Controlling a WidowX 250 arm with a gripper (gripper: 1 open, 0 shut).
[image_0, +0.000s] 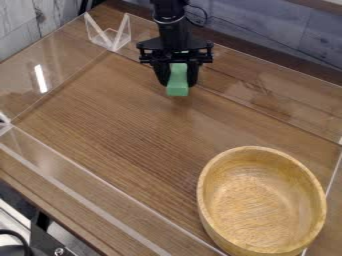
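My black gripper (175, 62) is at the top centre, shut on a green object (178, 82) that hangs upright below it over the wooden table (120, 140). A large empty tan bowl (261, 200) sits at the lower right.
The middle and left of the table are clear. Dark edges and low walls border it along the top and upper left, and cables lie past the lower left edge.
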